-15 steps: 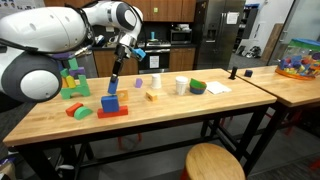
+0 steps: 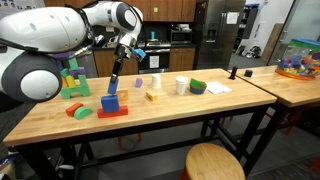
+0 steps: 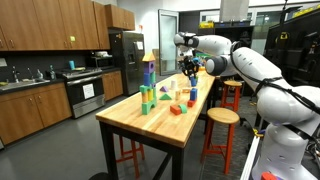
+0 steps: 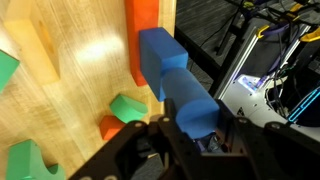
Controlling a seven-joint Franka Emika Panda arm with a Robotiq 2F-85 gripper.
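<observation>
In the wrist view a blue cylinder (image 4: 190, 98) points end-on toward the camera, with my gripper shut on it. Directly behind the cylinder is a blue block (image 4: 160, 52), and a long red block (image 4: 142, 28) runs beneath that. From exterior view 1, my gripper (image 2: 113, 86) is low over the blue block (image 2: 109, 104), which rests on the red block (image 2: 113, 114). Whether the cylinder touches the blue block is too tight to tell.
Green and red pieces (image 2: 82, 113) lie left of the stack, near a tower of colored blocks (image 2: 74, 78). White cups (image 2: 182, 85) and a green bowl (image 2: 197, 87) stand farther right. Table space at the front right is clear.
</observation>
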